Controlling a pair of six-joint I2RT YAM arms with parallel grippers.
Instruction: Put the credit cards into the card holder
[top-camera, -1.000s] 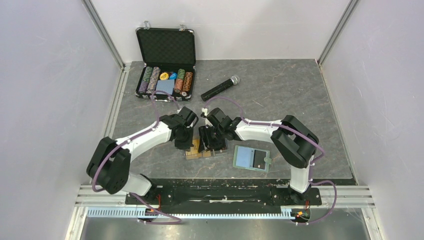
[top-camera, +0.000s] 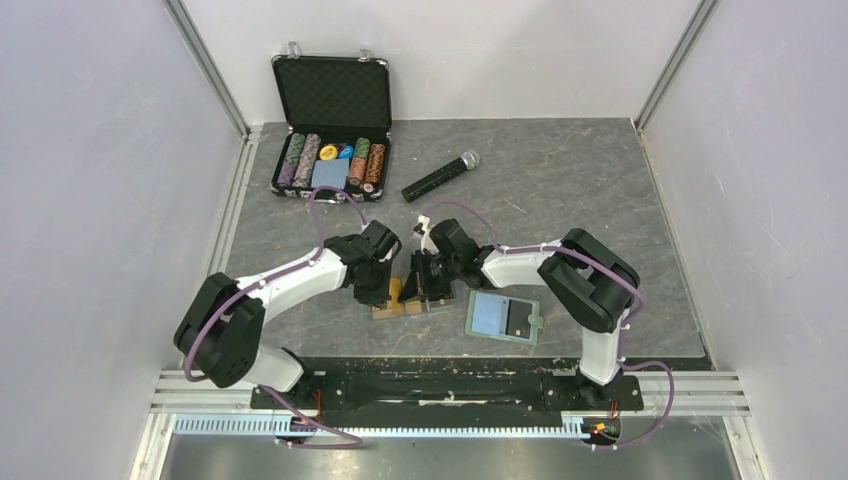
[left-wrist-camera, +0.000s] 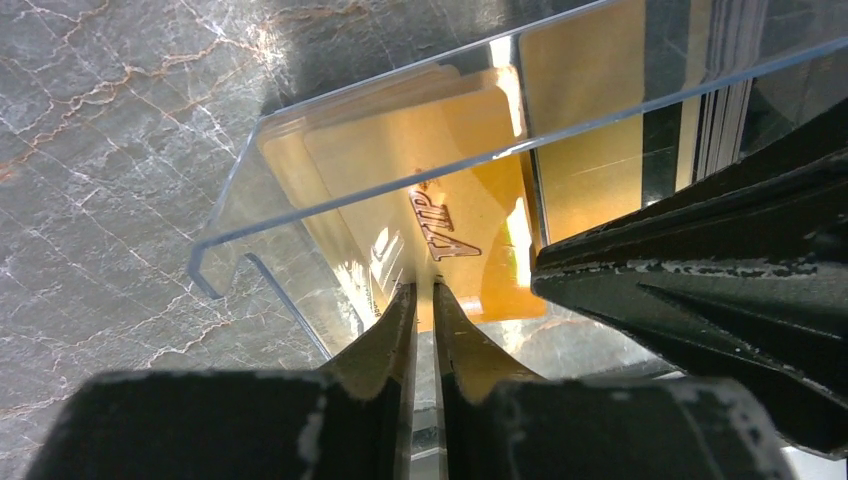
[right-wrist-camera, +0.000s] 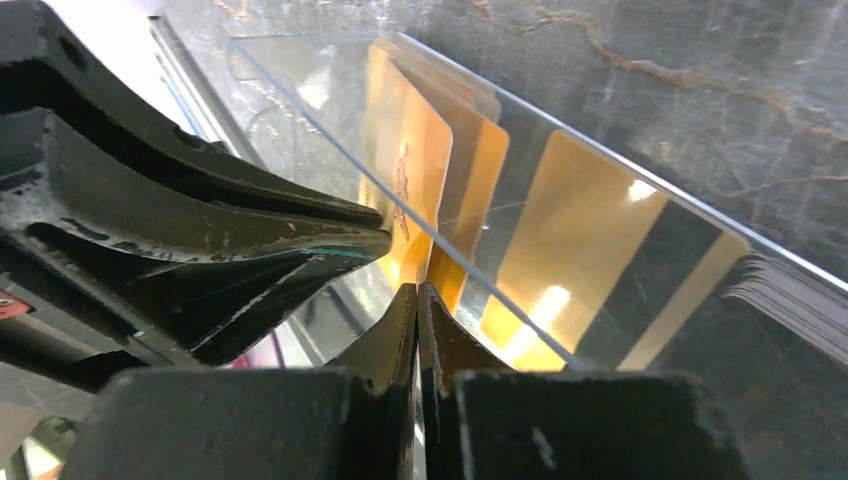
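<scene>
A clear card holder (left-wrist-camera: 232, 222), partly covered in the top view, holds several cards. At one end of it, an orange card (left-wrist-camera: 470, 215) with dark lettering stands against paler cards. My left gripper is open by a narrow gap at the lower edge of this orange card. In the right wrist view its fingers (right-wrist-camera: 340, 235) meet the card's side; whether the card is between them is unclear. My right gripper is shut, with nothing showing between its fingers, close beside the orange card and the holder's wall.
A pale green-edged tray (top-camera: 538, 322) with a blue piece and a dark piece lies right of the holder. Behind are a microphone (top-camera: 440, 178) and an open case (top-camera: 332, 92) of poker chips. The table's right side is clear. Both grippers stand close together.
My left gripper has shifted slightly right and towards the front edge. The right gripper has also moved a little right and towards the front. The holder stays in place.
</scene>
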